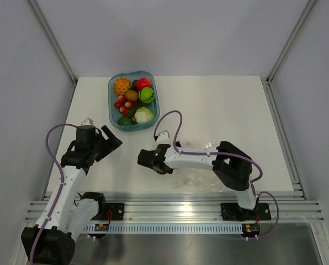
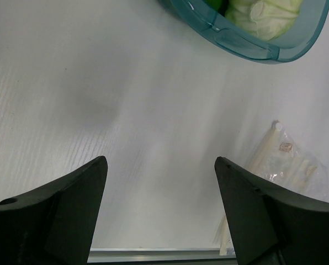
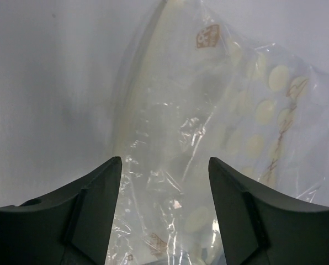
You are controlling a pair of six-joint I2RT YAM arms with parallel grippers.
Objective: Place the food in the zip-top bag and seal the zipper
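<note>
Lying flat on the white table is a clear zip top bag (image 3: 170,116), which fills much of the right wrist view. In the top view the right arm covers part of this bag (image 1: 200,179). My right gripper is open above its left part, and the fingers hold nothing. Toy food, such as a pale cabbage (image 1: 144,115) and a green pepper-like piece (image 1: 147,95), sits in a blue-teal basket (image 1: 110,105). My left gripper stands open and empty over bare table, left of the bag and in front of the basket.
Red and orange toy pieces, with a spiky orange fruit (image 1: 122,85), share the basket. The table's right and far right areas are clear. A metal rail (image 1: 170,201) runs along the front edge.
</note>
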